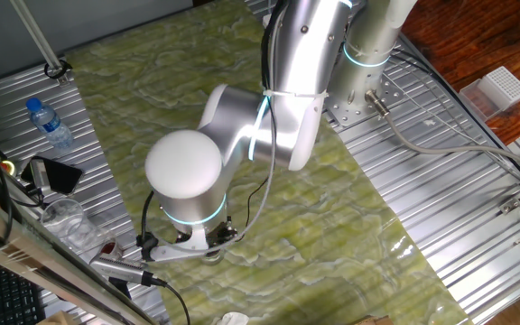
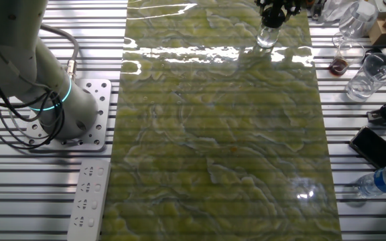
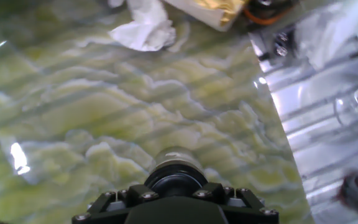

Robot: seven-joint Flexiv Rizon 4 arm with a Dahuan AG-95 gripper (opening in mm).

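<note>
In the wrist view my gripper is at the bottom edge, its black fingers on both sides of a small clear glass jar with a dark round collar; it appears shut on it. Exterior view 2 has the gripper at the top edge, the clear jar below it over the green marbled mat. Whether the jar's base touches the mat, I cannot tell. From exterior view 1 the arm hides most of the gripper; only a bit of jar shows beneath.
Crumpled white tissue and a gold-and-white packet lie ahead on the mat. Beyond its edge stand clear glasses, a phone and a water bottle. A power strip lies near the base. Most of the mat is bare.
</note>
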